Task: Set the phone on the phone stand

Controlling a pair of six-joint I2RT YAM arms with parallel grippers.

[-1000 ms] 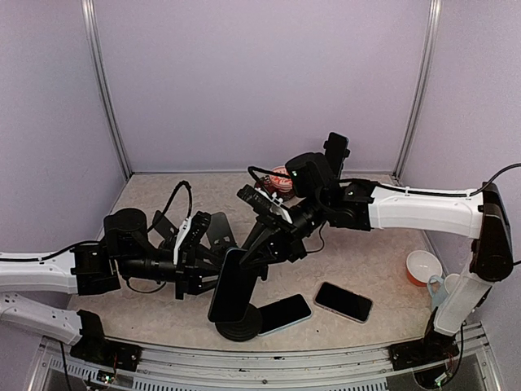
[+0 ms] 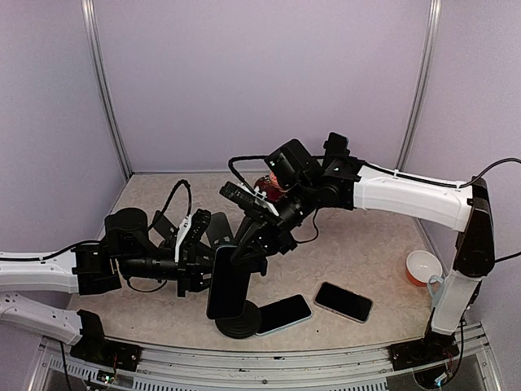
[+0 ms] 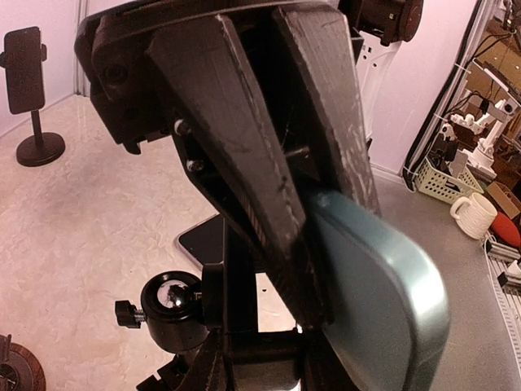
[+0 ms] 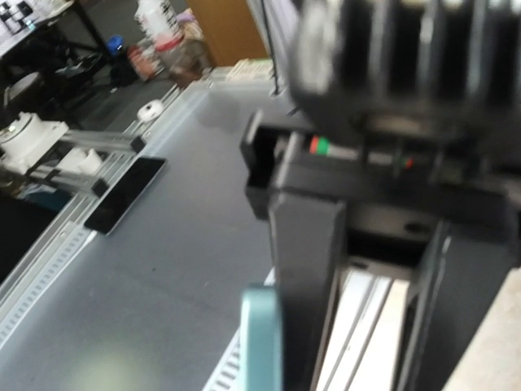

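A phone (image 2: 228,283) with black screen and light teal body (image 3: 378,297) is held upright just over the round black stand base (image 2: 238,326). My right gripper (image 2: 248,248) is shut on its upper part from the right; in the right wrist view the phone's teal edge (image 4: 260,334) lies beside the fingers. My left gripper (image 2: 199,269) is shut at the stand, left of and behind the phone; what exactly is between its fingers is mostly hidden. The stand's ball joint (image 3: 171,297) shows in the left wrist view.
Two phones lie flat at front right, one (image 2: 282,314) beside the base, another (image 2: 343,301) farther right. A bowl (image 2: 423,265) and mug stand at the right edge. A second stand with phone (image 3: 24,69) shows in the left wrist view.
My right arm's wrist has risen and shifted left, tilting over the phone, which is slightly more upright. The left arm is nearly unchanged.
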